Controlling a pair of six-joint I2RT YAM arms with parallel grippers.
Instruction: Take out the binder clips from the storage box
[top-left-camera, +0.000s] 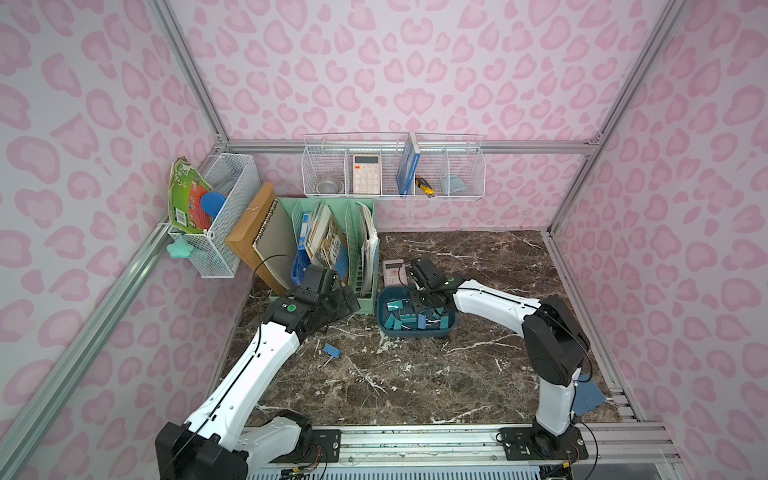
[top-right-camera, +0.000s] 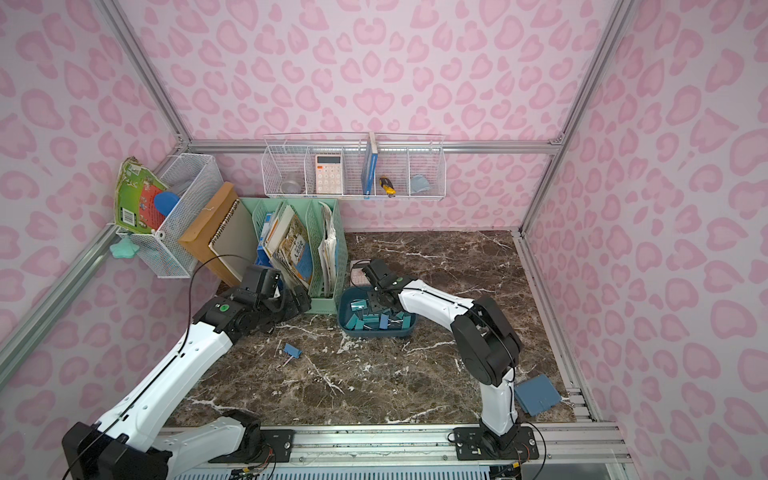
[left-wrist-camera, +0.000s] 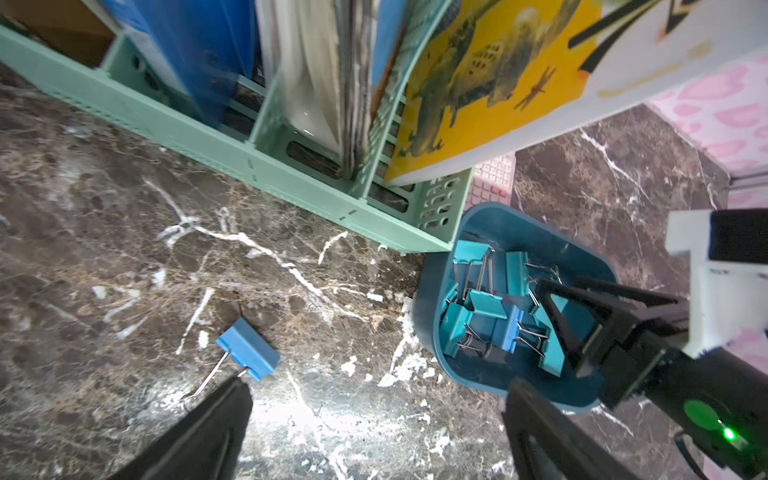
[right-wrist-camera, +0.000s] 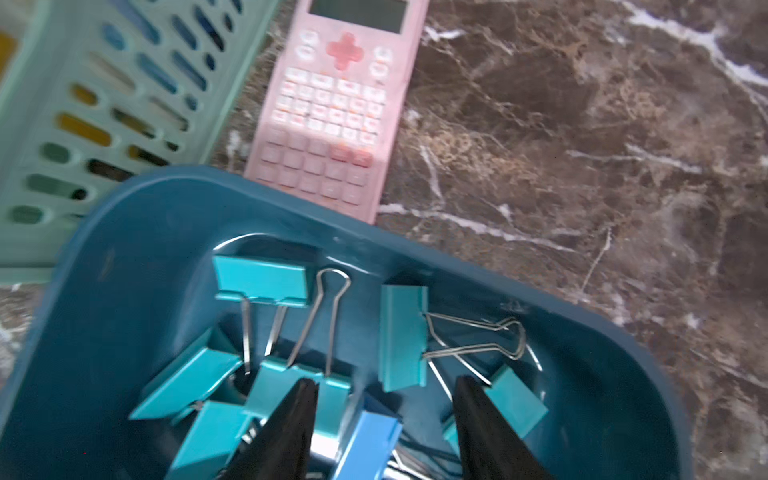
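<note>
The dark blue storage box (top-left-camera: 415, 335) holds several teal binder clips (right-wrist-camera: 404, 336) and a blue one (right-wrist-camera: 369, 444). Over the box hangs my right gripper, its fingers part open above the clips with nothing held between them. A single blue binder clip (left-wrist-camera: 248, 349) lies on the table left of the box, wire handles out. My left gripper stands open above the table; in the left wrist view that clip is near its left finger, and nothing is between its fingers.
A green file rack (left-wrist-camera: 320, 180) full of books and papers stands left of and behind the box. A pink calculator (right-wrist-camera: 336, 104) lies behind the box. A blue flat square (top-right-camera: 537, 394) is at the right. The front table is clear.
</note>
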